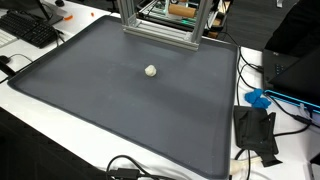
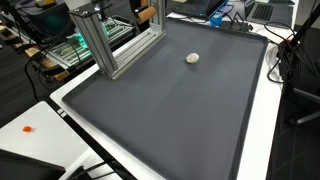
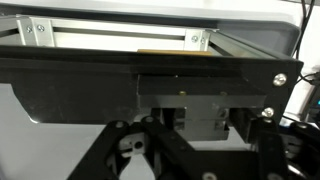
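Observation:
A small, pale, roundish object (image 1: 151,71) rests alone on a large dark grey mat, and the second exterior view shows the same pale object (image 2: 193,57) towards the mat's far side. My gripper appears only in the wrist view, low in the middle, facing a dark bar (image 3: 70,85) that crosses the frame. The dark bar (image 3: 200,92) lies in front of the fingers. Whether it touches them is unclear, and the finger gap is hidden in shadow. The pale object does not show in the wrist view.
An aluminium frame (image 1: 162,37) stands at the mat's back edge, with an orange-brown piece (image 1: 183,10) within it. A keyboard (image 1: 28,28) is off to the left. Blue cloth (image 1: 257,98) and cables lie right. Most of the mat (image 1: 120,115) is bare.

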